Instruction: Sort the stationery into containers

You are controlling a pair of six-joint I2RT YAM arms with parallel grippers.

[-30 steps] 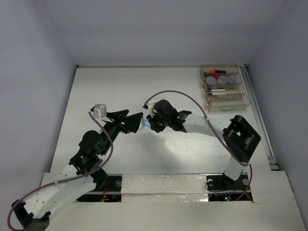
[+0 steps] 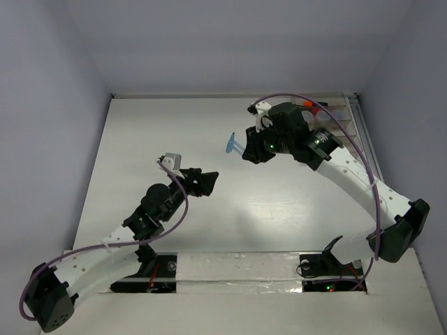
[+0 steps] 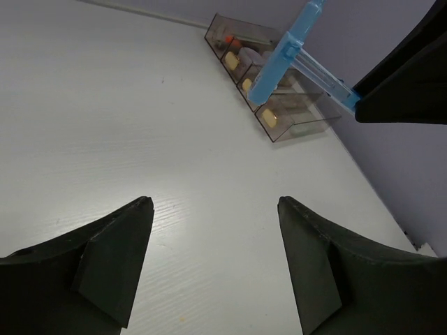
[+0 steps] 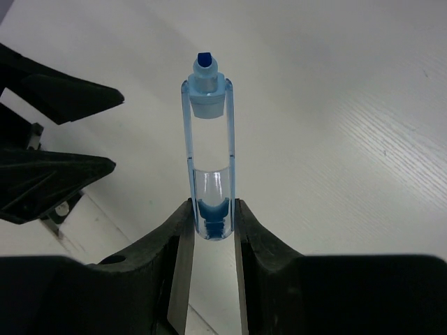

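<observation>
A light blue, partly clear stationery item [image 4: 208,98] [image 2: 234,144] [image 3: 272,66] is held up in the air by my right gripper [image 2: 246,152], whose fingertips close on its lower end. My left gripper [image 2: 209,183] stands open and empty, lower left of the right one in the top view; its black fingers show at the left of the right wrist view. A clear multi-compartment organizer [image 3: 283,129] [image 2: 339,112] sits at the back right, partly behind the right arm, with stationery pieces in its compartments.
The white table [image 2: 147,132] is bare across the middle and left. Grey walls surround it at the back and sides. The organizer stands near the right edge.
My right gripper has risen and moved toward the back right with the blue item, now covering more of the organizer. My left gripper has shifted slightly right and down in the top view.
</observation>
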